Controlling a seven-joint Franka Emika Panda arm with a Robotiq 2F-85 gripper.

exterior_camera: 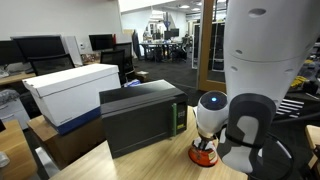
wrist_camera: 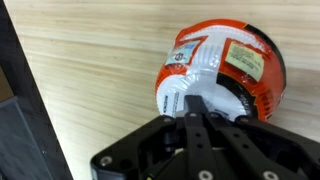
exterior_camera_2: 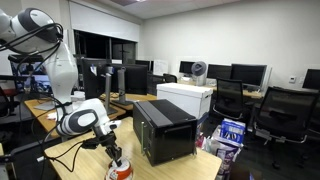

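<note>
A round red-and-white container (exterior_camera: 203,154) stands on the wooden table, close to the front of the dark appliance. The wrist view shows the red, labelled edge of the container (wrist_camera: 250,65) and its white surface right beneath my fingertips. My gripper is shut, and nothing shows clearly between its fingers. From outside, the gripper (exterior_camera_2: 117,160) points down onto the container (exterior_camera_2: 121,173). Fingertips and container seem to touch; the exact contact is hidden by the gripper's body.
The dark microwave-like appliance (exterior_camera: 140,117) stands behind the container, with a white-lidded box (exterior_camera: 72,90) farther left. Bare table (exterior_camera: 120,168) lies left of the container. In exterior view 2, several bags and packages (exterior_camera_2: 225,145) sit beyond the appliance.
</note>
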